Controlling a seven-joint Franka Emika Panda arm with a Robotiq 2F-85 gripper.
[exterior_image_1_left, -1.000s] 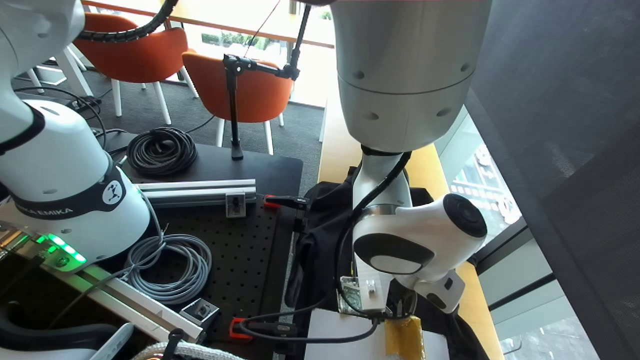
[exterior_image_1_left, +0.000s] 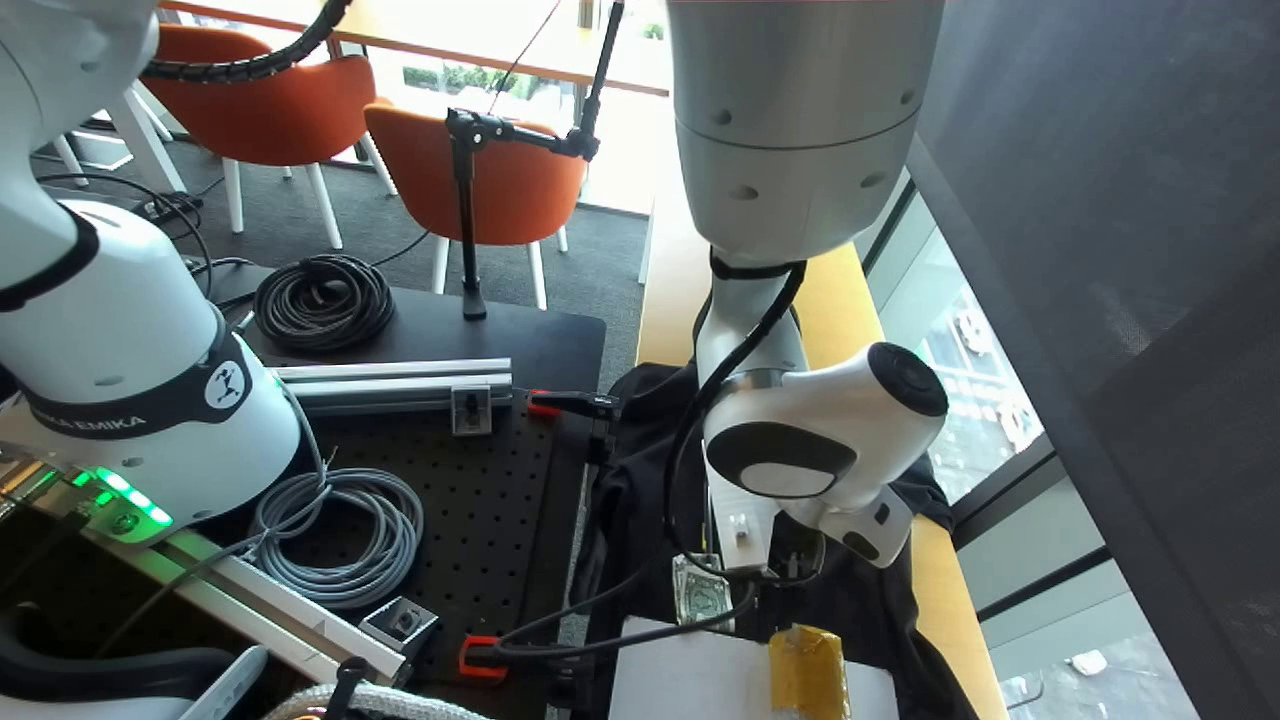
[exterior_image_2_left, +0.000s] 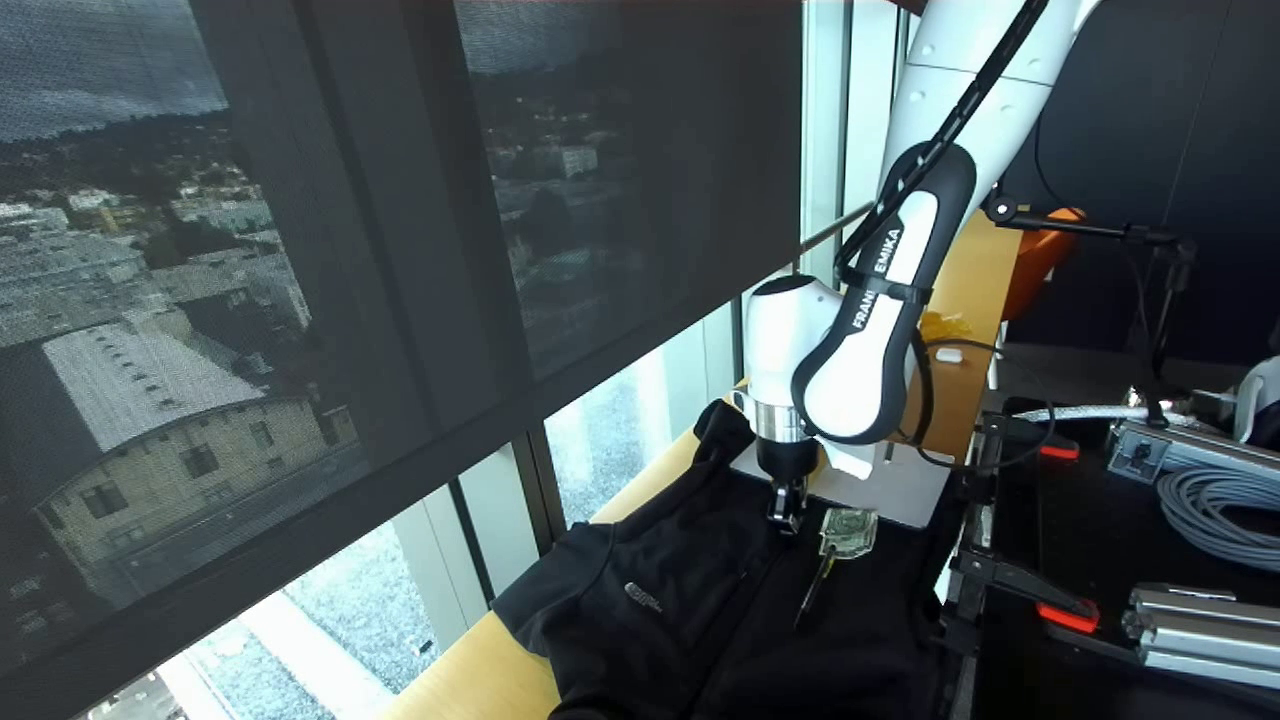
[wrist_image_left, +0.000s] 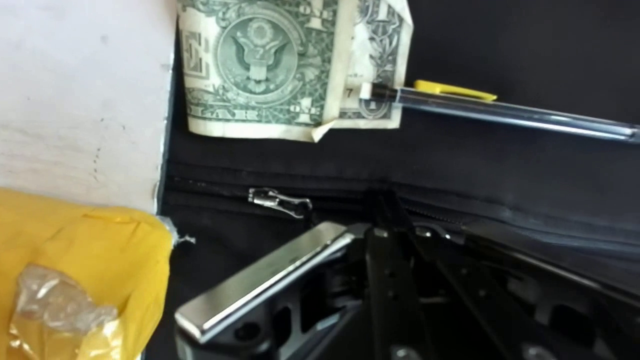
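Observation:
My gripper is low over a black zippered jacket (exterior_image_2_left: 708, 600), its fingers together and nothing showing between them. In the wrist view the metal zipper pull (wrist_image_left: 280, 202) lies on the zipper line, just left of the fingertips and apart from them. Beyond it rests a folded dollar bill (wrist_image_left: 258, 72), partly cut off by the top edge. A clear pen (wrist_image_left: 510, 114) with a yellow clip lies with its dark end over the bill's right edge. Exterior view 2 has the gripper (exterior_image_2_left: 786, 522) to the left of the bill (exterior_image_2_left: 849, 532).
A white board (wrist_image_left: 84, 108) borders the jacket, with a crumpled yellow package (wrist_image_left: 90, 252) on it. Near the window runs a bare strip of wooden table (exterior_image_2_left: 480, 672). A red-ended clamp (exterior_image_1_left: 483, 658) sits at the black pegboard's edge, and a loose cable hangs from the arm.
The arm and gripper have shifted a little away from the yellow package and left in exterior view 1. More of the white board and the bill shows there now.

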